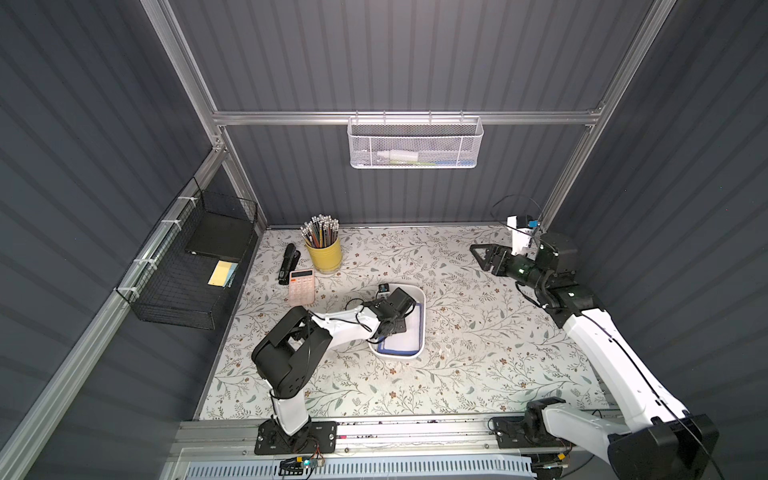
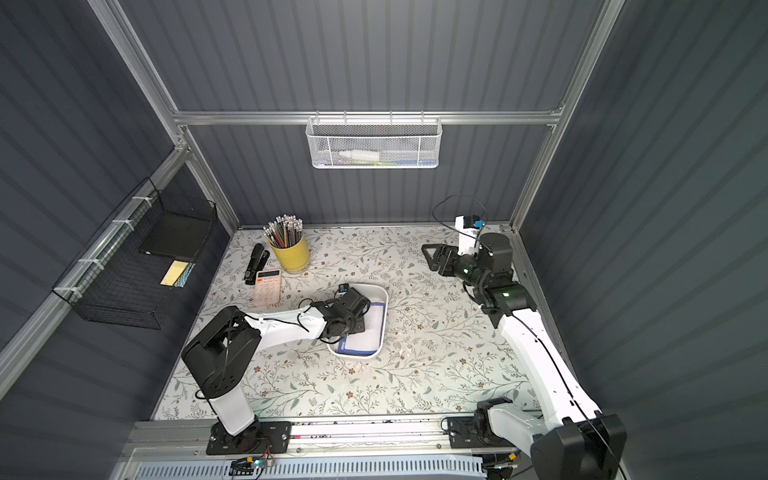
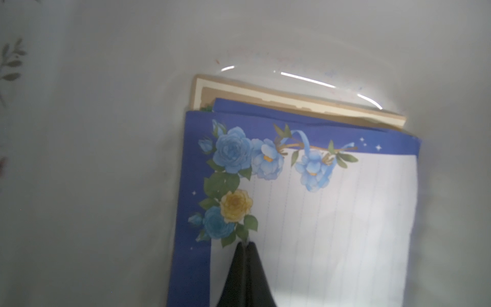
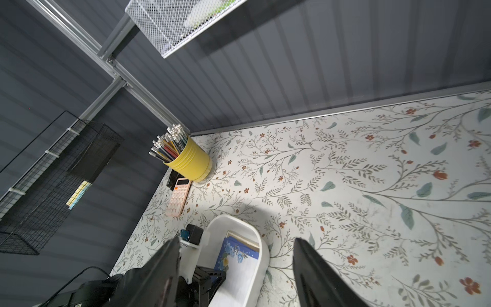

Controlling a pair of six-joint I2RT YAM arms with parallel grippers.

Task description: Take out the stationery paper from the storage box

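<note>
The white storage box (image 1: 421, 336) sits on the table holding stationery paper (image 3: 327, 215) with a blue flowered border, over a tan-edged sheet. My left gripper is down inside the box with its tips shut at the paper's left part, nothing visible between them; whether they touch it I cannot tell. In both top views the left arm covers much of the box. My right gripper hangs open above the table's right side, empty, apart from the box.
A yellow pencil cup (image 1: 325, 256), pink calculator (image 1: 301, 286) and black stapler (image 1: 288, 264) stand back left. A wire basket (image 1: 176, 296) hangs left, a white basket (image 1: 414, 144) at the back. The table's right half is clear.
</note>
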